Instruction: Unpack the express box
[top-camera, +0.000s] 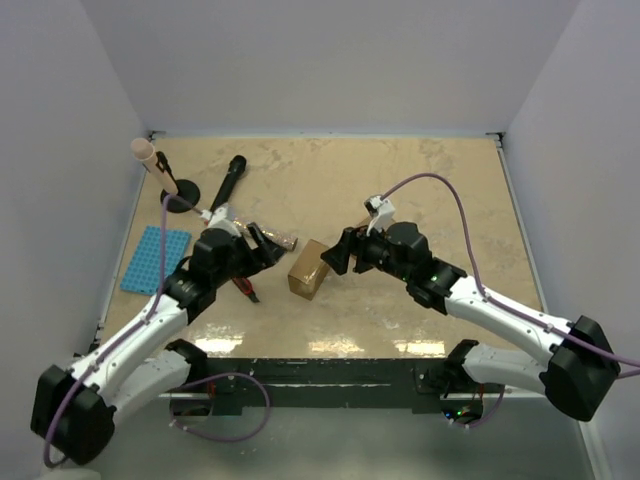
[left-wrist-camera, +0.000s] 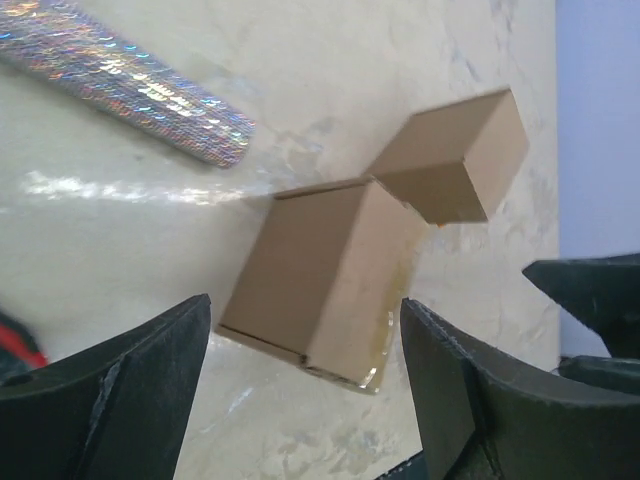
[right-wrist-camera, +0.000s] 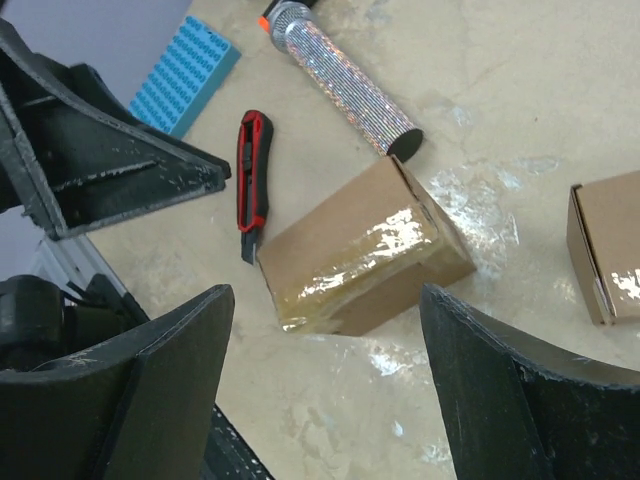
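Observation:
A taped cardboard box (top-camera: 310, 268) stands mid-table, with a second box (left-wrist-camera: 448, 158) behind it to the right. The red box cutter (right-wrist-camera: 252, 172) lies left of the taped box. My left gripper (top-camera: 265, 250) hangs raised above the cutter area, left of the box, its fingers apart with nothing visible between them. My right gripper (top-camera: 345, 250) is over the table just right of the taped box, fingers apart and empty, both boxes below it in the right wrist view.
A glittery microphone (top-camera: 265, 233), a black microphone (top-camera: 229, 185), a microphone on a round stand (top-camera: 180, 196) and a blue pad (top-camera: 143, 270) occupy the left side. The table's far right is clear.

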